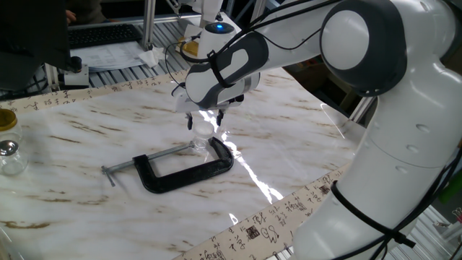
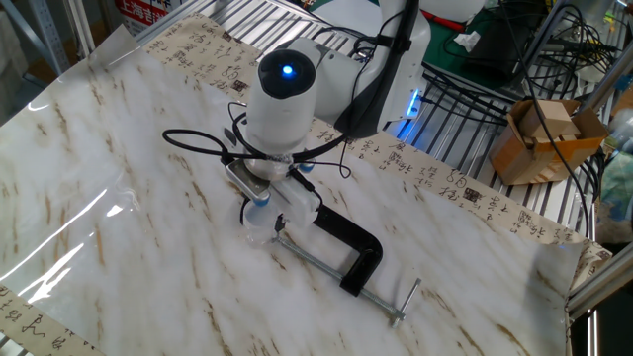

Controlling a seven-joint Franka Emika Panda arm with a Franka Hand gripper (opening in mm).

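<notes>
A black C-clamp (image 1: 186, 178) with a silver screw rod lies flat on the marble-patterned tabletop. Within its mouth, between the rod's tip and the frame's end, stands a small clear glass or plastic piece (image 1: 202, 135); its exact shape is hard to make out. Directly above is my gripper (image 1: 205, 125), pointing down, its dark fingers open and spread to either side of the clear piece's top. From the other side, the clamp (image 2: 358, 242) extends right of the gripper (image 2: 284, 185), and the clear piece (image 2: 261, 234) shows partly below the fingers.
At the left edge stands a clear jar with a yellow lid (image 1: 8, 119). Behind the table are a keyboard (image 1: 105, 35) and papers. An open cardboard box (image 2: 547, 148) sits off the table by the arm's base. Much of the tabletop is bare.
</notes>
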